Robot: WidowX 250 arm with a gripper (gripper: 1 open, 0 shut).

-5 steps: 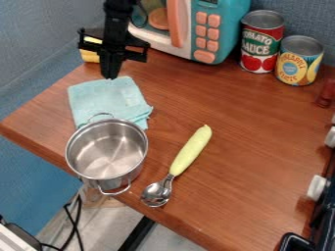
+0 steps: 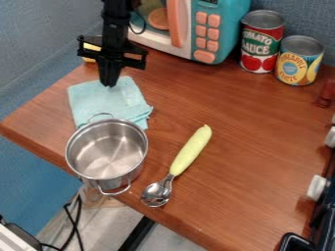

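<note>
My black gripper hangs at the upper left of the table, its fingertips just over the back edge of a folded light-blue cloth; whether it is open or shut is unclear. A steel pot stands in front of the cloth near the table's left edge. A spoon with a pale yellow handle lies to the pot's right. A small yellow object behind the gripper is mostly hidden.
A toy microwave, a tomato sauce can and a yellow can stand along the back. A red bottle and black equipment sit at the right. The table's middle right is clear.
My gripper has shifted very slightly, toward the cloth. Everything else looks the same.
</note>
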